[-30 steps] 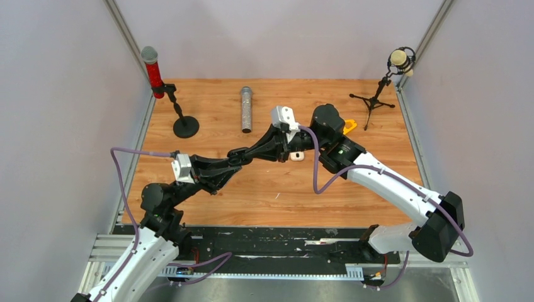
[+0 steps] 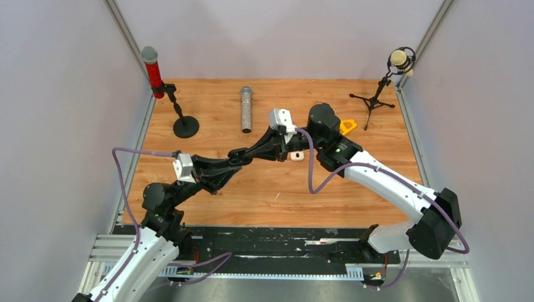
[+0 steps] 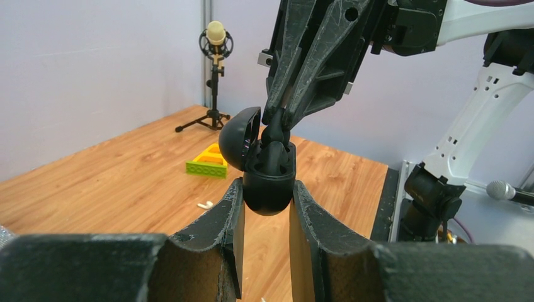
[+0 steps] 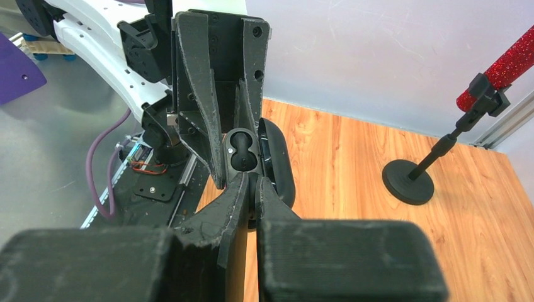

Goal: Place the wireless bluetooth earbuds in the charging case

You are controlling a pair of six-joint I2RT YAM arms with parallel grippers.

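A black charging case (image 3: 267,189) with its lid (image 3: 236,141) raised is held between the two arms at mid-table. My left gripper is shut on the case's body from below in its wrist view. My right gripper is shut on a black earbud (image 3: 275,129) at the case's opening, its fingertips just above the case. Another black piece sits inside the case, in front of that earbud. In the right wrist view the case's cavity shows beyond the fingertips, and the earbud is mostly hidden.
A silver microphone (image 2: 245,110) lies at the back middle. A red microphone on a stand (image 2: 186,126) is at back left, a tripod microphone (image 2: 398,60) at back right. A yellow-green object (image 3: 206,170) and small white items lie behind the right arm. The front table is mostly clear.
My right arm has shifted very slightly since about a second ago, mostly at its upper links. The left arm and the case look still.
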